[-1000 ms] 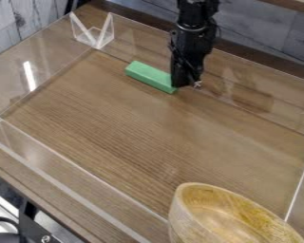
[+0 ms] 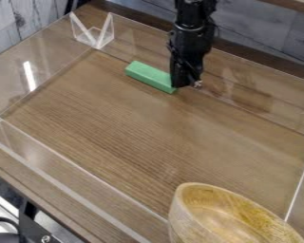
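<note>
The black robot gripper (image 2: 185,74) reaches down from the top centre of the view to the wooden tabletop (image 2: 117,142). A green rectangular block (image 2: 149,76) lies flat just to its left, its right end at the fingertips. Whether the fingers are open or shut on the block's end is too small and dark to tell.
A large yellow bowl (image 2: 224,218) sits at the bottom right. Clear bracket-like pieces stand at the upper left corner and left edge. Dark cables lie at the lower left beyond the table edge. The middle of the table is clear.
</note>
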